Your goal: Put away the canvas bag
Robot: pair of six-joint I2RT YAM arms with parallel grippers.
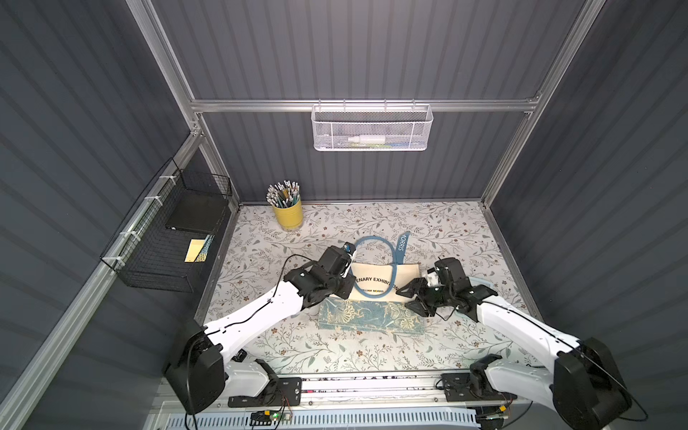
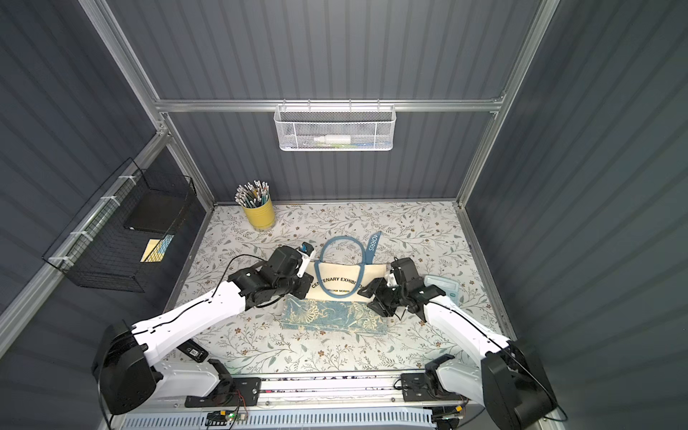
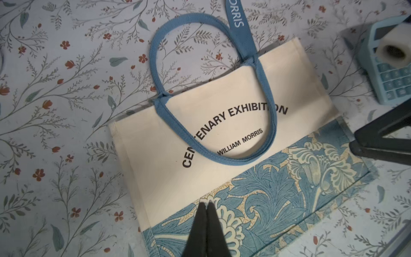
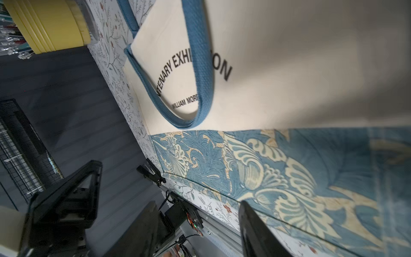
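Note:
The canvas bag lies flat on the table, cream above and blue floral below. One blue handle loops down over its lettering; another blue strap sticks out past the top edge. My left gripper is shut above the bag's left part, with nothing visible between its fingers. At the bag's right edge, my right gripper is open, its two fingertips apart over the floral band near the front. Whether either gripper touches the cloth I cannot tell. The right fingers partly cover the bag's right side in both top views.
A black wire basket with a dark item and papers hangs on the left wall. A white mesh basket hangs at the back. The yellow pencil cup stands back left. A pale blue calculator lies right of the bag.

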